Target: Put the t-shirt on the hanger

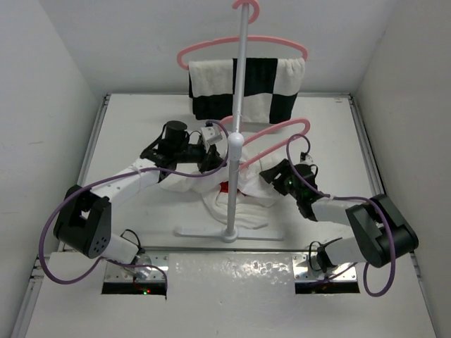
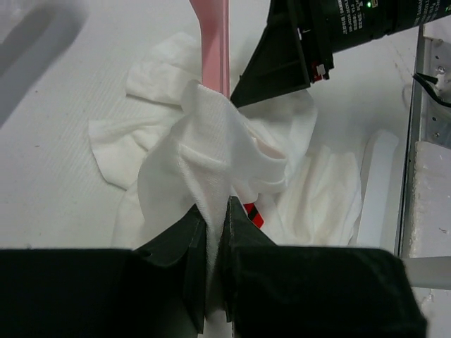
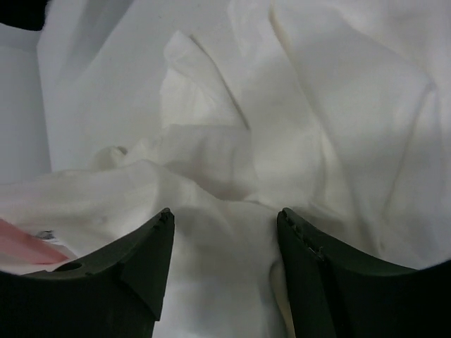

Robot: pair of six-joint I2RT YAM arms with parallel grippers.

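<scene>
The white t shirt (image 1: 232, 204) lies bunched on the table around the stand's pole, with a little red showing. A pink hanger (image 1: 276, 128) sits over it; in the left wrist view one pink bar (image 2: 213, 49) runs into the raised fabric. My left gripper is shut on a fold of that fabric. My right gripper stands open at the shirt on the right, its fingers around loose folds (image 1: 264, 183) of cloth, beside the hanger's lower bar.
A white pole stand (image 1: 237, 98) with base (image 1: 197, 232) stands in the middle. A second hanger (image 1: 211, 42) at the back carries a checkered black and white cloth (image 1: 254, 88). Side walls bound the table; its back corners are clear.
</scene>
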